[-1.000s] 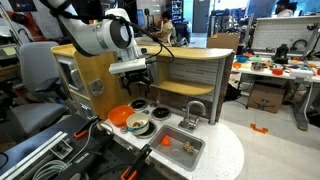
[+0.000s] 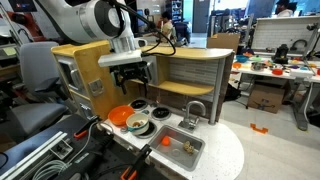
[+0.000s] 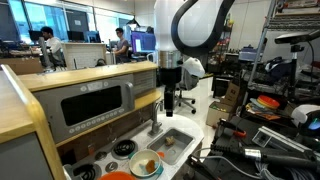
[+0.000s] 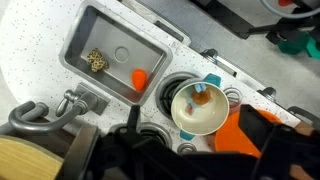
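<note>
My gripper hangs well above the toy kitchen counter, its two dark fingers spread wide and nothing between them. Under it in the wrist view sits a cream pot (image 4: pixel 199 118) with blue handles; an orange-brown piece (image 4: pixel 201 96) and some small light-blue bits lie inside. Left of the pot is the grey sink (image 4: pixel 122 43), holding an orange object (image 4: pixel 139 78) and a yellow-brown piece (image 4: pixel 97 60). An orange plate or bowl (image 4: pixel 235 133) shows right of the pot, partly hidden by a finger.
A curved faucet (image 4: pixel 60 122) rises at the sink's edge. Dark burners (image 2: pixel 140 104) lie around the pot. A wooden shelf (image 2: pixel 187 88) and cabinet (image 3: pixel 100 108) stand behind the counter. The white counter right of the sink (image 2: pixel 225 150) is bare.
Compared with a second ago, the arm and gripper appear somewhat higher and larger in exterior view 1. Pot, plate and sink contents look unmoved.
</note>
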